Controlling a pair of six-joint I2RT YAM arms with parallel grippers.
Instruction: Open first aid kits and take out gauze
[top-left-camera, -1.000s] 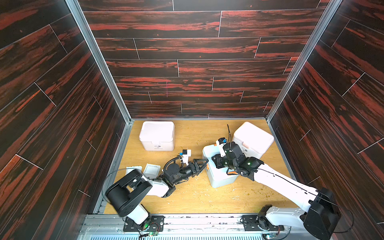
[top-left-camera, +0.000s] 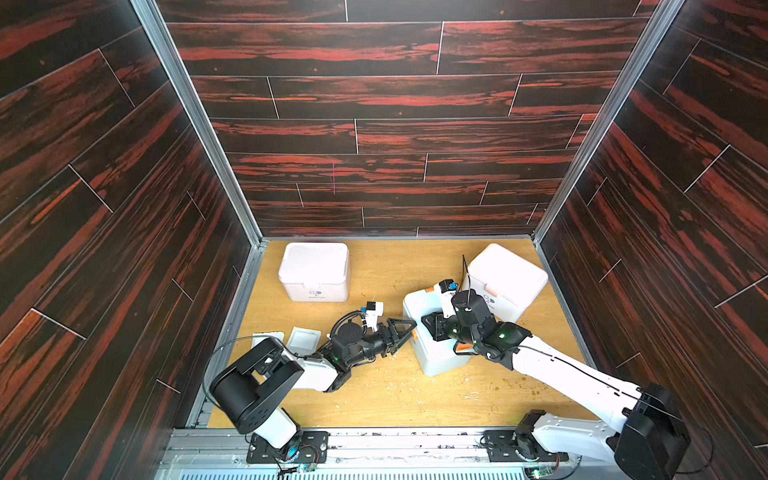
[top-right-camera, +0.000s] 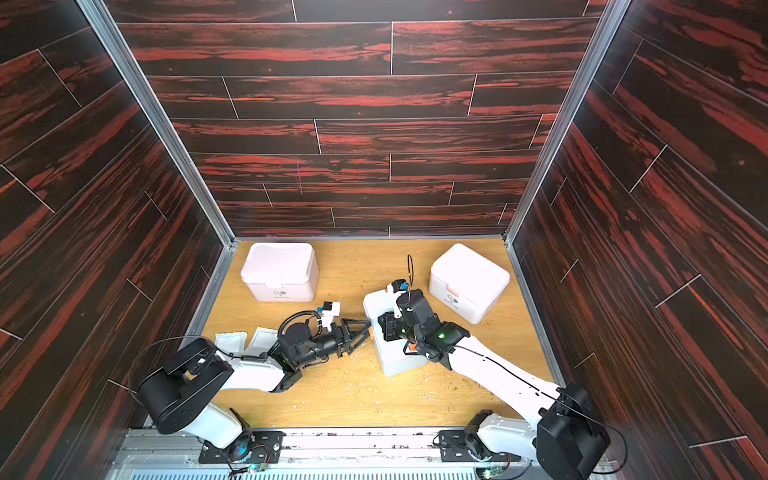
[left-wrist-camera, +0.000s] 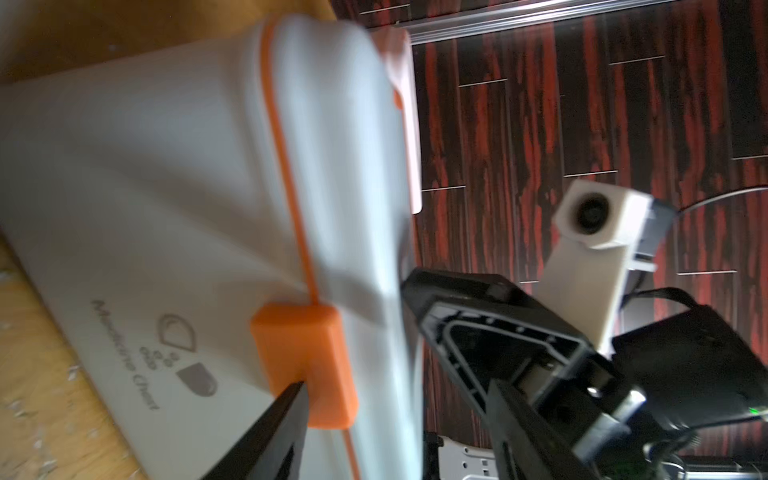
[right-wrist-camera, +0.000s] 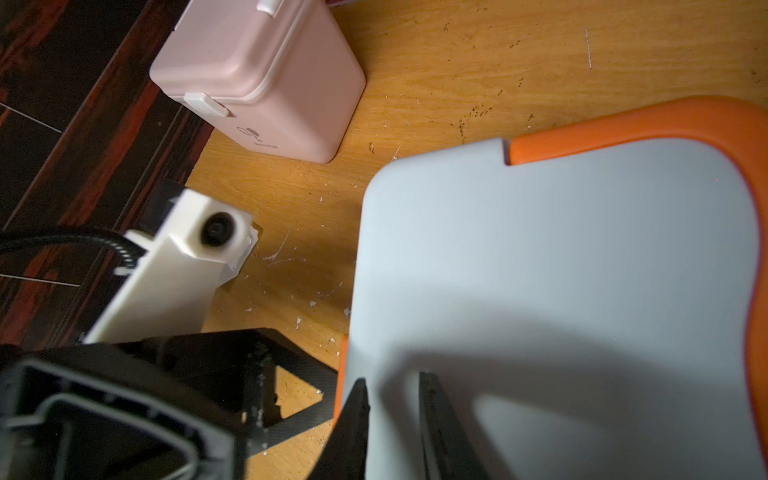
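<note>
A pale kit with orange trim (top-left-camera: 440, 360) stands centre right on the table. In the left wrist view its side shows "Medicine Chest" print and an orange latch (left-wrist-camera: 304, 360). My left gripper (top-left-camera: 408, 328) is at this side, its fingertips at the latch; whether anything is between them cannot be told. My right gripper (top-right-camera: 387, 326) is over the lid (right-wrist-camera: 560, 264), fingers low on it near the latch edge and little apart; I cannot tell what, if anything, they grip. Two closed pink kits stand behind, left (top-right-camera: 278, 272) and right (top-right-camera: 469, 284). No gauze is recognisable.
Pale open trays (top-right-camera: 230, 342) lie at the front left, partly behind the left arm. Bare table (top-left-camera: 368, 272) shows between the back left kit and the middle kit, and along the front. Walls close in the back and sides.
My right arm has moved a little right since a second ago. The kit has barely moved.
</note>
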